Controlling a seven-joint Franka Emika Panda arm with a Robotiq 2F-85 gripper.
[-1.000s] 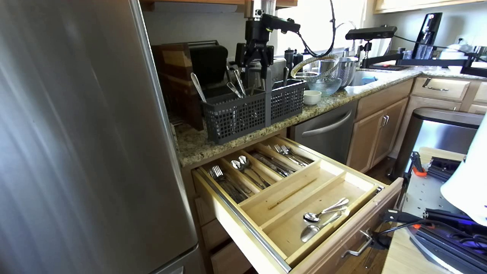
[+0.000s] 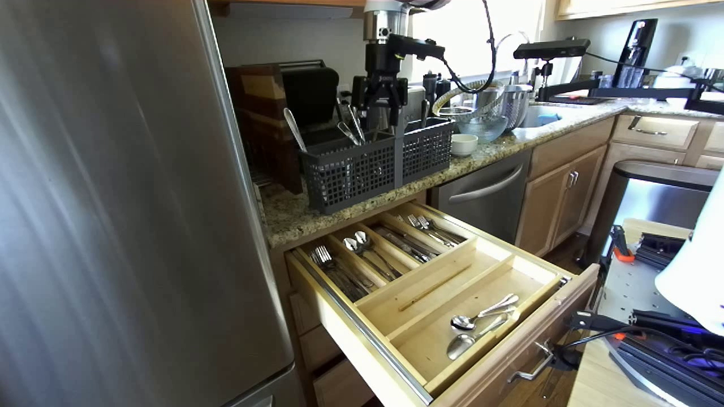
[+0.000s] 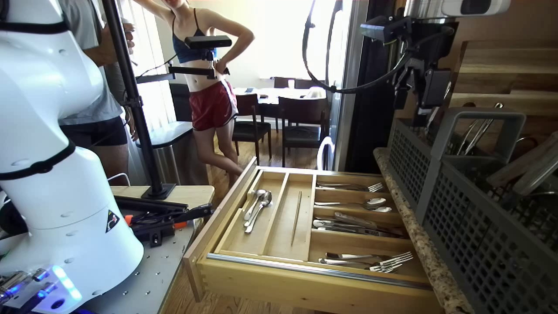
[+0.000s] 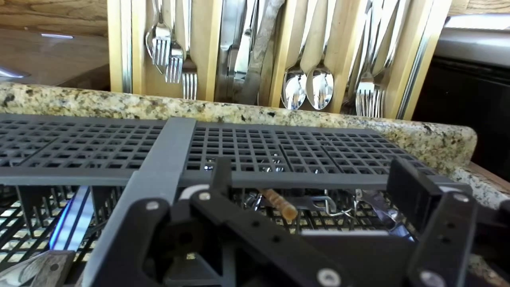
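Note:
My gripper stands open over the dark grey cutlery basket (image 2: 349, 169), fingers pointing down into its top. Between and below the fingers in the wrist view, a brown-tipped handle (image 4: 279, 203) pokes up, and metal utensils (image 4: 382, 208) lie deeper in the basket. No item is seen held. A utensil handle (image 2: 294, 129) leans out of the basket's left end. The pulled-out drawer (image 3: 314, 285) has forks (image 3: 395, 261), spoons (image 3: 374, 204) and knives (image 3: 345, 225) in separate slots; a few larger spoons (image 2: 461, 346) lie in its front compartment.
The basket's raised grey handle (image 3: 486, 112) stands beside the gripper. Wooden boards (image 3: 502, 63) are behind the basket, and a white bowl (image 2: 464, 144) sits to its right. Granite counter edge (image 4: 239, 110) separates basket and drawer. The drawer's middle compartment holds only a thin stick (image 3: 297, 217).
My gripper has come down somewhat toward the basket, fingertips now lower at its top. Basket, drawer and cutlery look unchanged.

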